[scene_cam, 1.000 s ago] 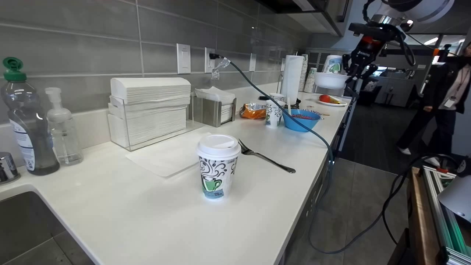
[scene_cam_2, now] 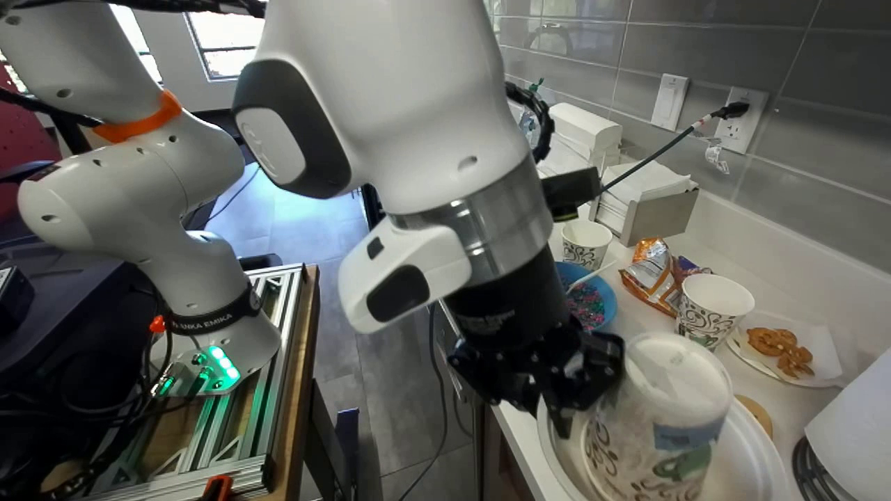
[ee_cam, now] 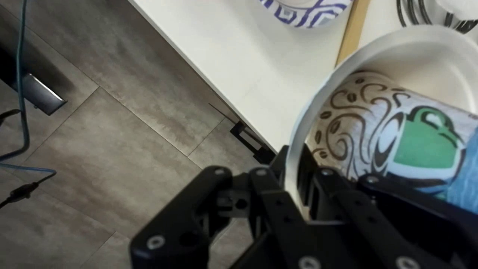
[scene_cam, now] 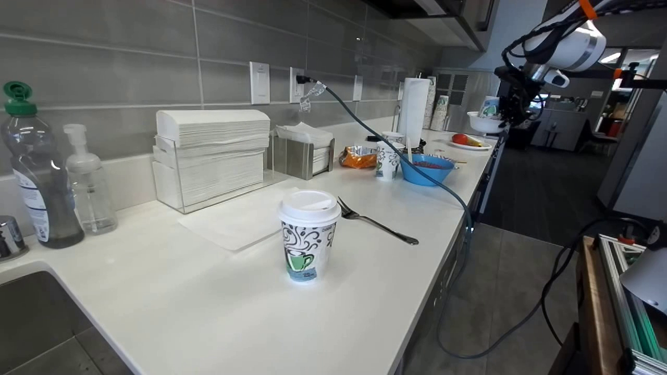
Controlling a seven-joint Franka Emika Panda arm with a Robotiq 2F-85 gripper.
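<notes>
A white bowl (ee_cam: 430,38) hangs in the air over the counter, and my gripper is shut on its rim, one finger inside and one outside. Inside the bowl stands a patterned paper cup (ee_cam: 354,121) with a green mug print, upside down. In exterior view 2 the cup (scene_cam_2: 668,417) hides part of the bowl (scene_cam_2: 764,467), beside my gripper (scene_cam_2: 576,409). Exterior view 1 shows the bowl (scene_cam: 484,123) small and far off, the cup (scene_cam: 489,106) sticking up above it.
Along the counter stand a blue bowl (scene_cam: 427,170), another paper cup (scene_cam: 387,161), an orange snack bag (scene_cam: 358,157) and a paper towel roll (scene_cam: 414,112). A lidded cup (scene_cam: 309,234) and a fork (scene_cam: 378,225) lie nearer. The counter edge (ee_cam: 215,85) drops to the floor; a cable crosses the counter.
My arm has moved with the bowl and cup, rightward and slightly down in exterior view 1, and the wrist has turned. A person at the right is gone from view.
</notes>
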